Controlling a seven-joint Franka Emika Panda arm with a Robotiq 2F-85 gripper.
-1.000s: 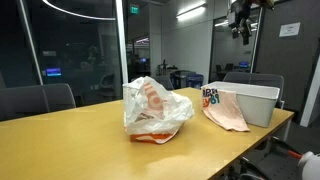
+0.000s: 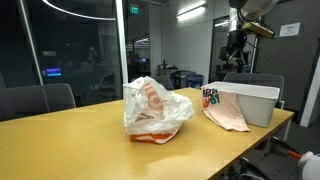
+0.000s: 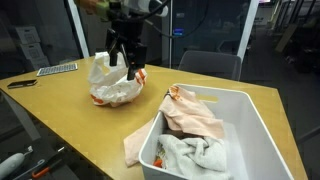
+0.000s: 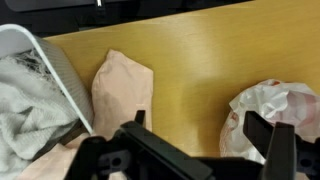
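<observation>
My gripper hangs open above the table, higher than the white box in exterior view 1. Nothing shows between its fingers in the wrist view. A pink cloth drapes over the box wall, part of it inside and part lying on the table. Its outer end shows beside the box in the wrist view. A grey-white cloth lies crumpled in the box. The crumpled white plastic bag with orange print stands on the table, apart from the gripper.
Bare wooden table separates the box from the bag. A wide clear stretch of table lies left of the bag in exterior view 1. Chairs stand behind the table. A keyboard rests at the far left in exterior view 2.
The gripper has come down from high above the box side, and its fingers now show in exterior view 1. The cloths, box and bag have not moved.
</observation>
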